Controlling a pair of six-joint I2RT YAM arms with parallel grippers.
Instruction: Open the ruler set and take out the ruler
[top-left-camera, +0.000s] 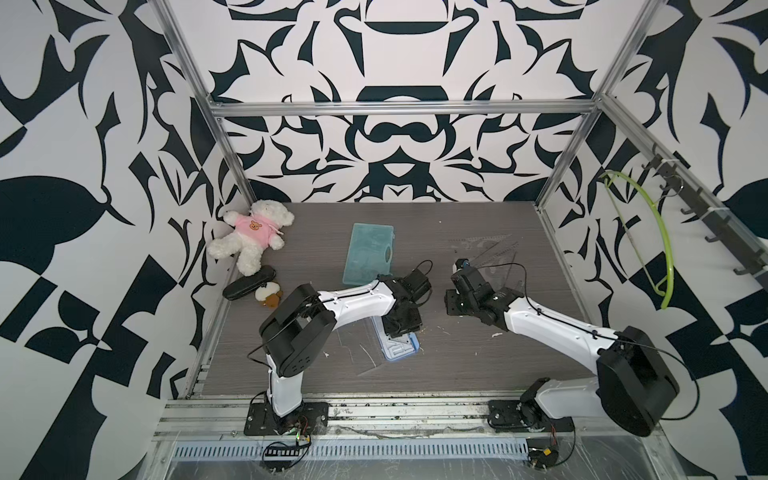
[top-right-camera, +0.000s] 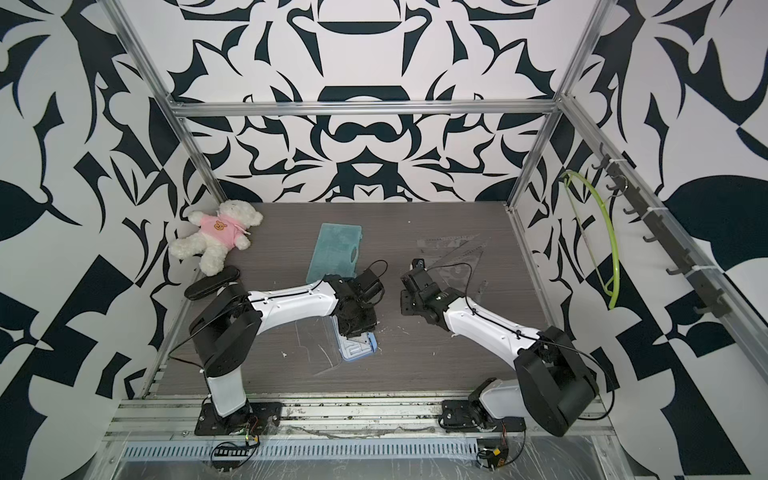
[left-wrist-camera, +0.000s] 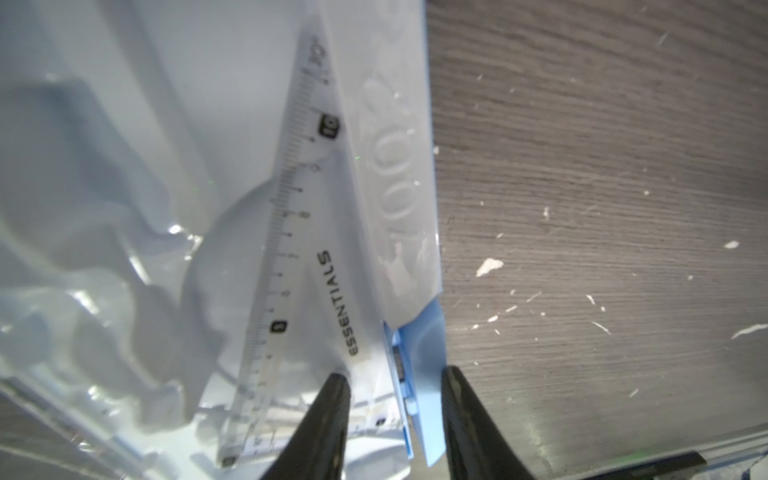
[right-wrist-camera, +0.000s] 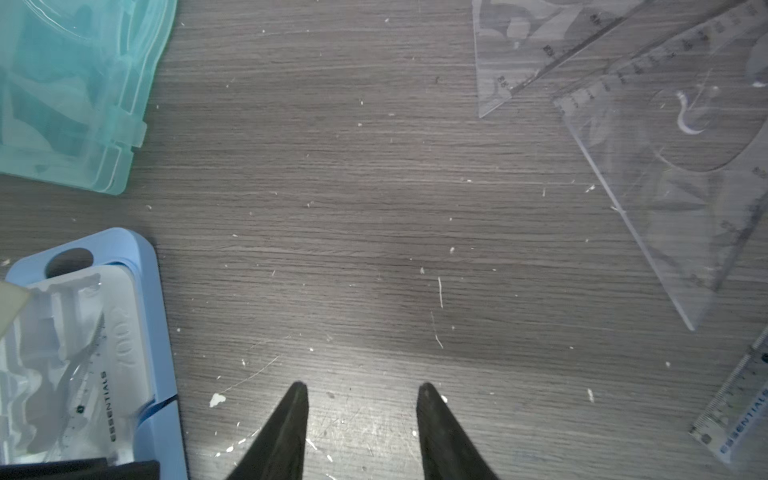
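Observation:
The blue case (right-wrist-camera: 158, 320) lies open on the table, with a clear plastic tray (left-wrist-camera: 392, 184) inside. In the tray is a transparent set square or ruler (left-wrist-camera: 272, 264) with printed scale marks. My left gripper is over the case's near right corner. Its fingers stand apart, one over the tray side and the other by the blue rim (left-wrist-camera: 424, 384); contact is unclear. Over bare table to the right, my right gripper is open and empty. From above, the left arm hides part of the case.
Behind the blue case lies a green case (top-left-camera: 369, 252). Transparent set squares (right-wrist-camera: 672, 152) and a short ruler (right-wrist-camera: 740, 408) rest on the right. A white teddy (top-left-camera: 256, 228) and a black pouch (top-left-camera: 249, 282) sit at the left. The middle right has transparent set squares on it.

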